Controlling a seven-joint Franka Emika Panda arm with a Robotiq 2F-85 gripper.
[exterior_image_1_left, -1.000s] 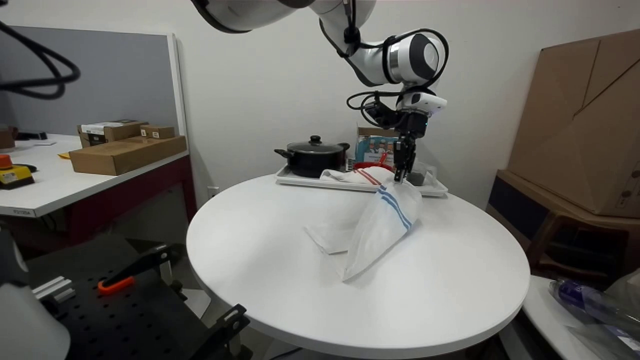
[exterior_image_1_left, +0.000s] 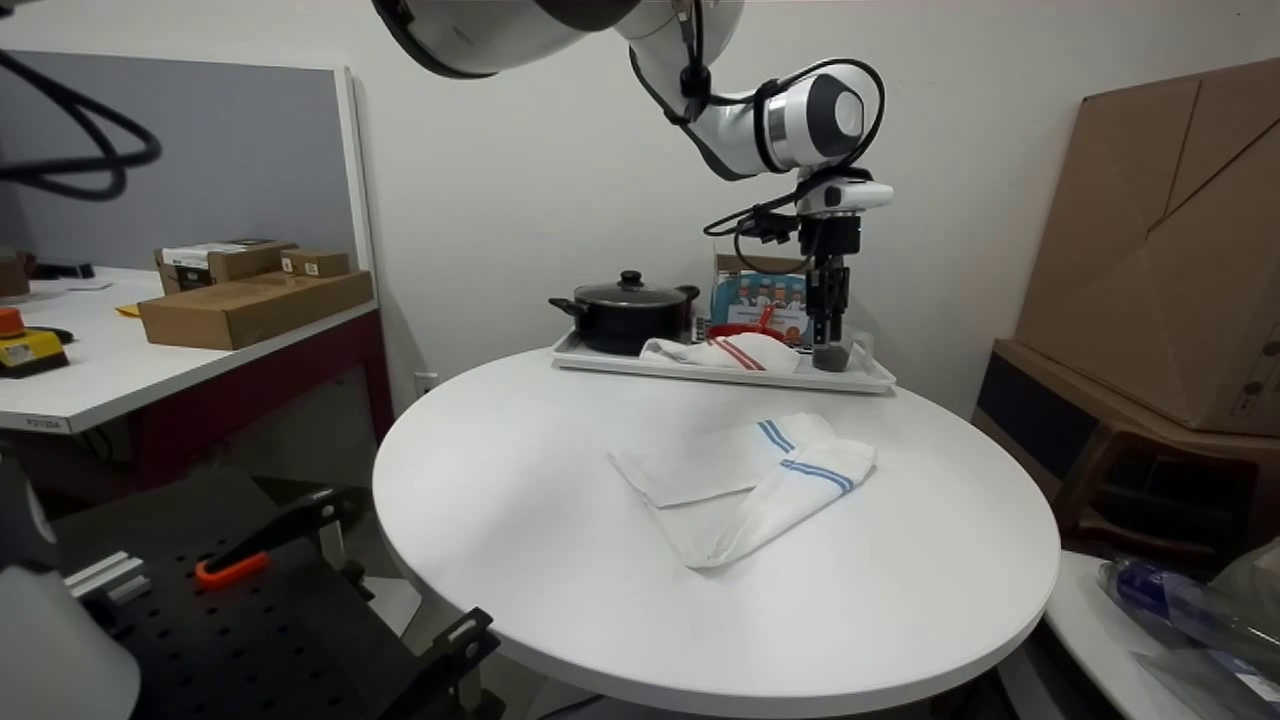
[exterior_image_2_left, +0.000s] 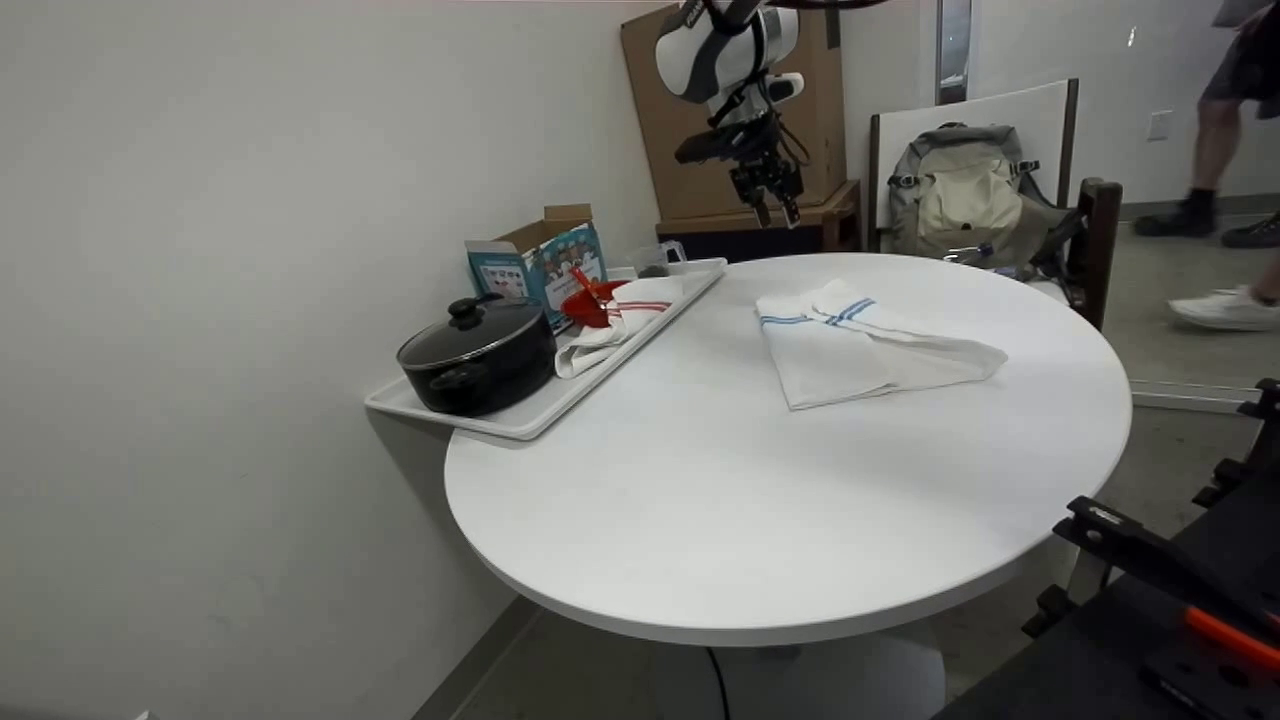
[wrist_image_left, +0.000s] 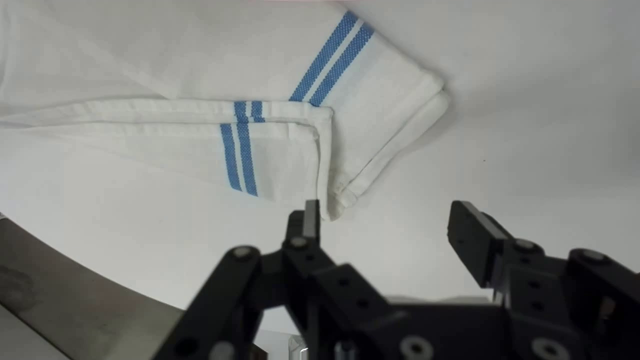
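Observation:
A white cloth (exterior_image_1_left: 744, 498) with blue double stripes lies loosely folded on the round white table (exterior_image_1_left: 540, 576). In the wrist view two of the cloth's (wrist_image_left: 384, 114) hemmed corners meet just ahead of the left fingertip, with the blue stripes crossing each flap. My gripper is open, its fingers wide apart with only bare tabletop seen between them. From the second exterior view the gripper (exterior_image_2_left: 777, 218) hangs above the far side of the table, clear of the cloth (exterior_image_2_left: 864, 348).
Along the wall, a white tray (exterior_image_1_left: 708, 374) holds a lidded black pot (exterior_image_1_left: 630, 318), a red-striped cloth (exterior_image_1_left: 726, 352), a red pan (exterior_image_2_left: 588, 306) and a clear cup (exterior_image_1_left: 830, 356). A blue box (exterior_image_2_left: 564, 264) stands behind. The table's near half is clear.
A second ago the blue-striped cloth hung raised from the gripper. Now it has been let go and lies flat on the table, and the gripper has shifted slightly right, its fingers apart.

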